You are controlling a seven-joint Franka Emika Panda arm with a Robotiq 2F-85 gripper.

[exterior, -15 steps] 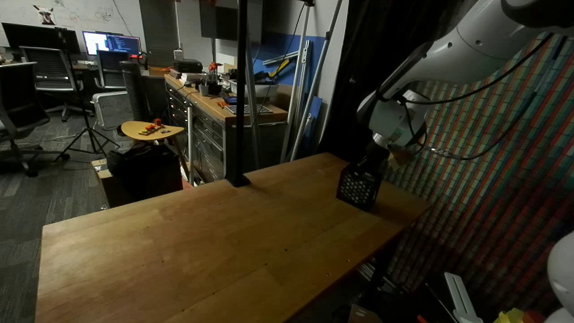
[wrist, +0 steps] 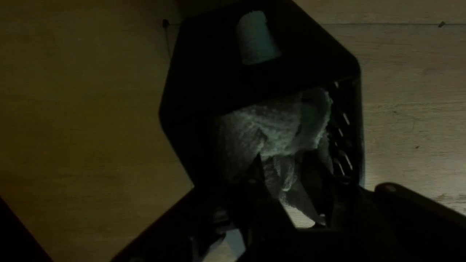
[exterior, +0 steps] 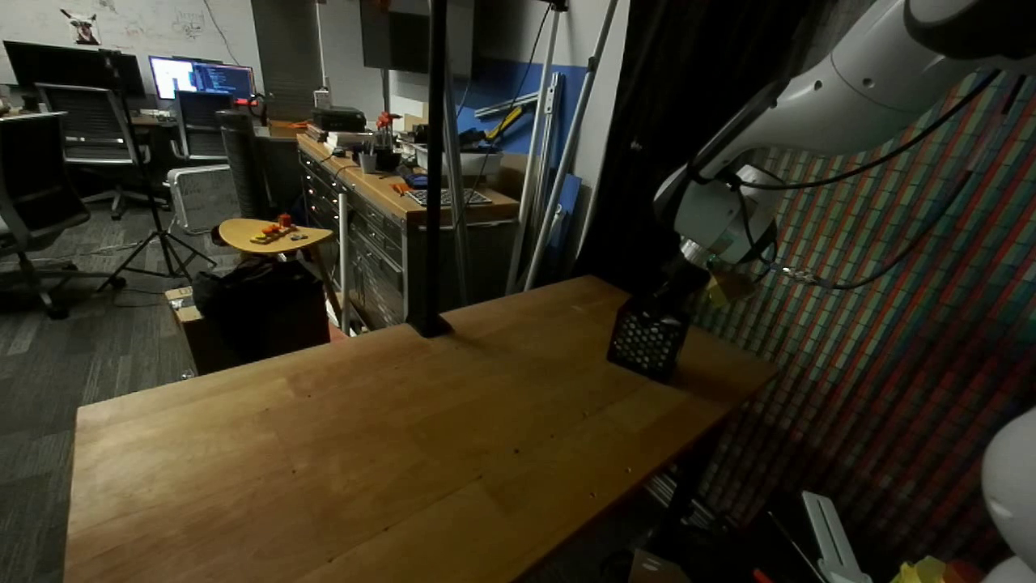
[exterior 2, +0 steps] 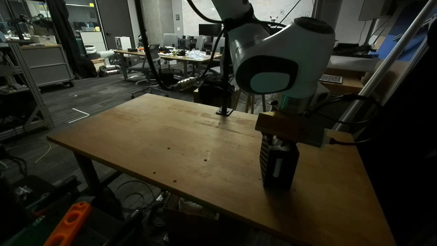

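A black holder with perforated sides (exterior: 646, 340) stands upright on the wooden table (exterior: 388, 427), near its right end. Crumpled pale cloth or tissue (wrist: 275, 126) fills part of the holder in the wrist view. Directly above the holder's mouth is my gripper (exterior 2: 280, 138), pointing down. In the wrist view its dark fingers (wrist: 257, 172) reach over the opening and stand apart, with some of the pale material showing between them. Darkness hides how deep the fingertips are and whether they touch the material. The holder's near face carries a pale oblong patch or slot (exterior 2: 277, 167).
Most of the tabletop is bare. A black post (exterior: 434, 194) rises from the table's far edge. Beside the table's right end hang a dark curtain (exterior: 694, 126) and a patterned one (exterior: 874, 282). A cable (exterior 2: 352, 142) runs off the gripper's side.
My wrist and gripper have shifted slightly to the right in exterior view 1, staying over the holder. The holder has not visibly moved.
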